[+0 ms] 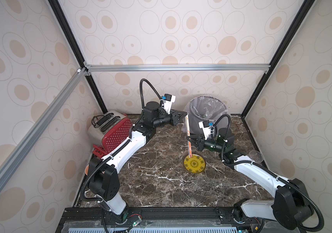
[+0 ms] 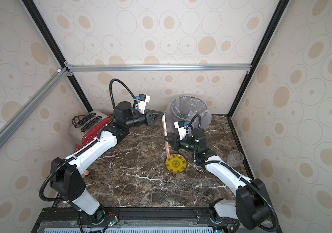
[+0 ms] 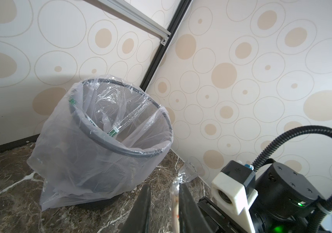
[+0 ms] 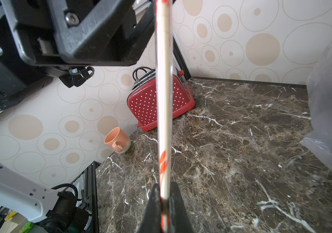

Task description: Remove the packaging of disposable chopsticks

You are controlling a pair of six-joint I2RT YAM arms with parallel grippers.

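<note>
A wrapped pair of chopsticks (image 1: 187, 126) (image 4: 164, 97) stands upright above the yellow round mat (image 1: 194, 165), printed red on its lower part. My right gripper (image 1: 190, 138) is shut on the chopsticks around their middle. My left gripper (image 1: 183, 114) (image 2: 160, 114) is at the top end of the chopsticks; in the left wrist view the wrapper's end sits between its fingers, which look apart. Whether they touch it I cannot tell.
A bin with a plastic liner (image 1: 204, 104) stands behind the right gripper. A red toaster (image 1: 115, 136) is at the left, near a peach cup (image 4: 115, 139). A clear cup (image 2: 235, 158) stands at the right. The middle-left table is bare.
</note>
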